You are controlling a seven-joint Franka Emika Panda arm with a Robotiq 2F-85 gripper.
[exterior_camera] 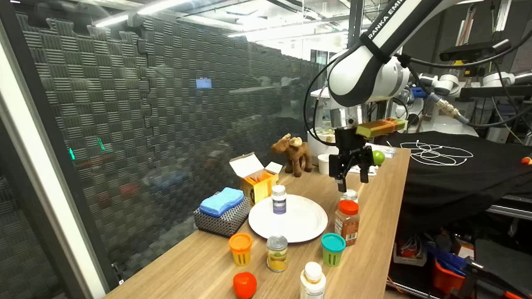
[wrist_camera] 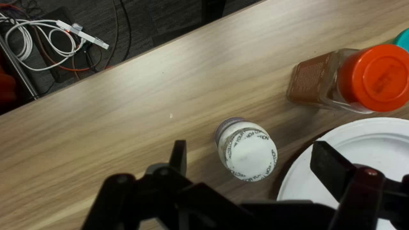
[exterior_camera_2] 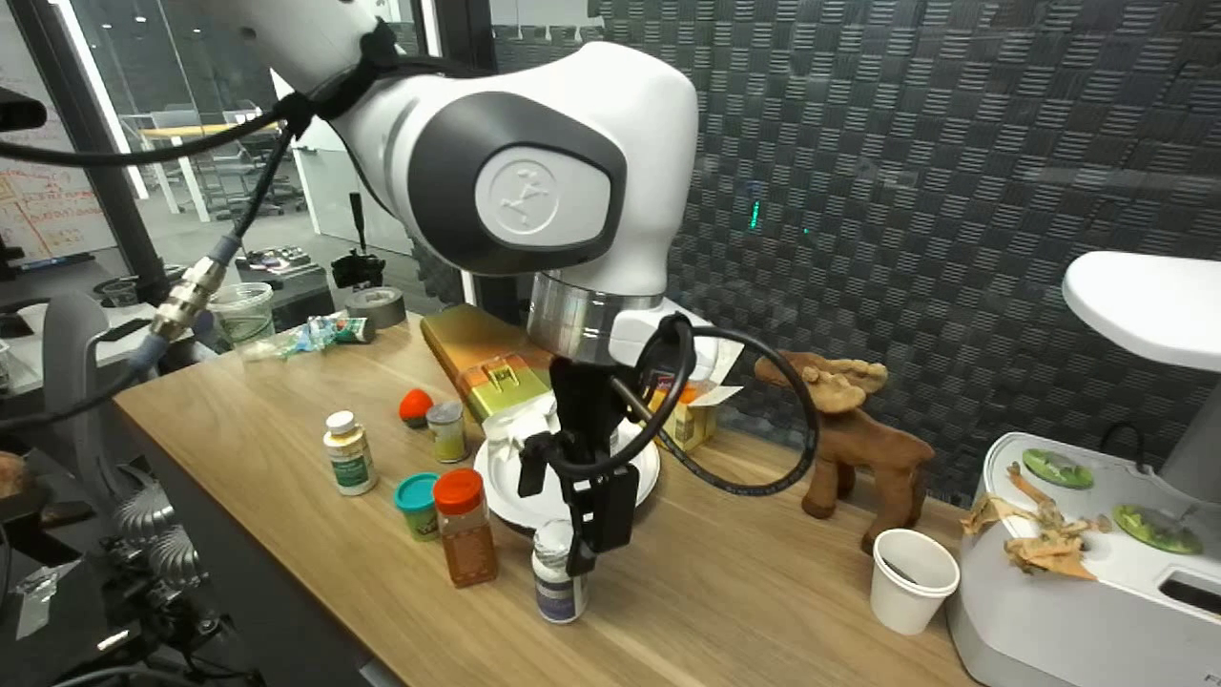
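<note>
My gripper is open, its two black fingers spread wide with nothing held. In the wrist view a small white bottle (wrist_camera: 251, 155) with printing round its sealed top stands in the gap, below the fingertips. The same bottle (exterior_camera_2: 560, 584), purple-labelled, shows under the gripper (exterior_camera_2: 561, 515) in exterior view 2. From exterior view 1 only its top (exterior_camera: 349, 194) shows, behind the red-lidded spice jar (exterior_camera: 347, 222). A similar bottle (exterior_camera: 279, 200) stands on the white plate (exterior_camera: 304, 226).
Close beside the bottle are the spice jar (wrist_camera: 314, 76) and the plate rim (wrist_camera: 293, 180). A teal-lidded tub (exterior_camera: 333, 249), a can (exterior_camera: 277, 253), an orange tub (exterior_camera: 241, 249) and another white bottle (exterior_camera: 313, 283) stand nearer exterior view 1. Bare wood lies towards the paper cup (exterior_camera_2: 912, 584).
</note>
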